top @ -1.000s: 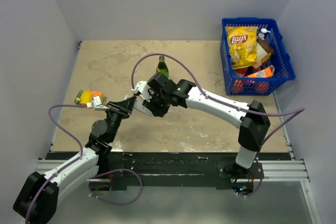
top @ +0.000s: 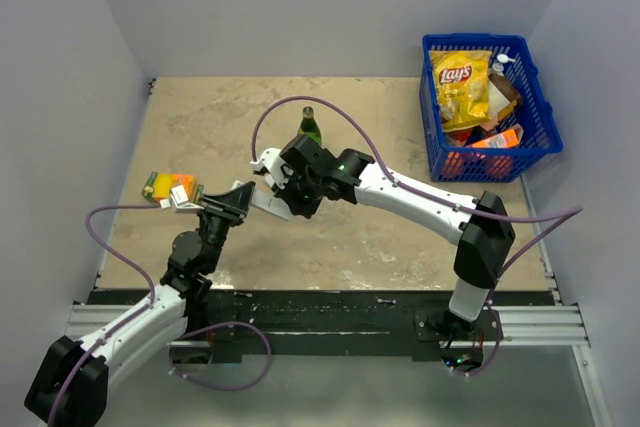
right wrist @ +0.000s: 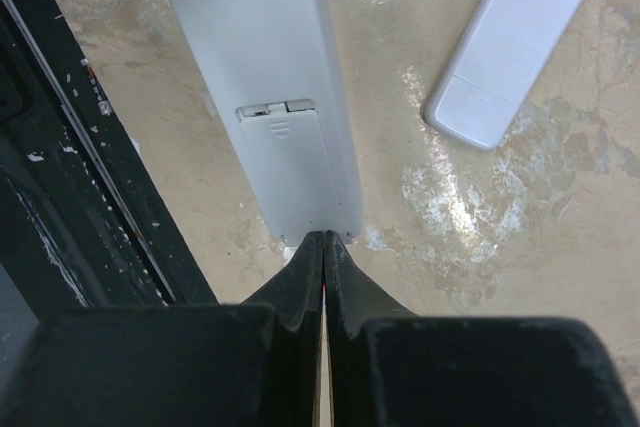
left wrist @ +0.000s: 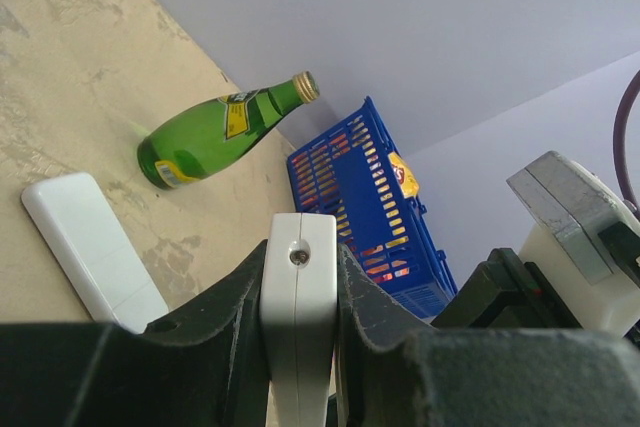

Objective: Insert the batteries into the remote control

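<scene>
A white remote control (right wrist: 270,47), back with battery cover (right wrist: 282,172) facing up, is held by my left gripper, shut on it; the top view shows it sloping beneath the right gripper. My right gripper is shut, its fingertips at the lower end of the battery cover, with nothing visible between them. A second white flat piece lies on the table, also seen in the right wrist view (right wrist: 510,47).
A green bottle (left wrist: 205,147) lies or stands behind the grippers. A blue basket (top: 435,157) with snacks is at back right. Colourful small packages (top: 160,187) sit at left. The front middle table (top: 370,257) is clear.
Both arms have shifted very slightly in the top view, the right gripper a little upward in the picture; otherwise little differs.
</scene>
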